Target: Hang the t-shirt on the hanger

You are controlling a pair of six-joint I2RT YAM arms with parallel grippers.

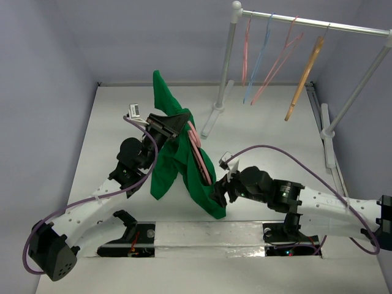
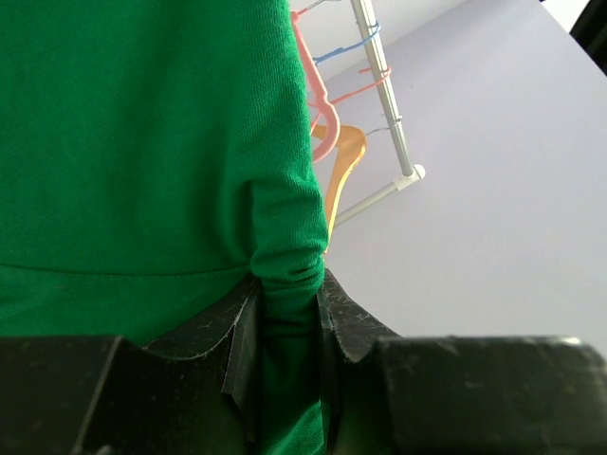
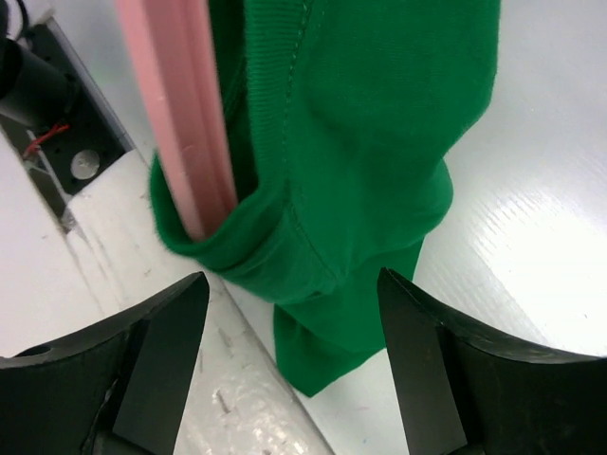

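Note:
The green t-shirt hangs in the air from my left gripper, which is shut on its gathered cloth; in the left wrist view the fabric runs down between both fingers. A pink hanger sits partly inside the shirt, slanting down toward the right. Its end rests in a fold of the green cloth in the right wrist view. Beside the shirt's lower right edge, my right gripper stands open; its fingers have clear space between them, with the cloth just beyond. The hanger's hook is hidden.
A metal rack rail at the back right carries several hangers, among them a blue one and a wooden one. The rack's white feet stand on the table. Bare table lies between rack and right arm.

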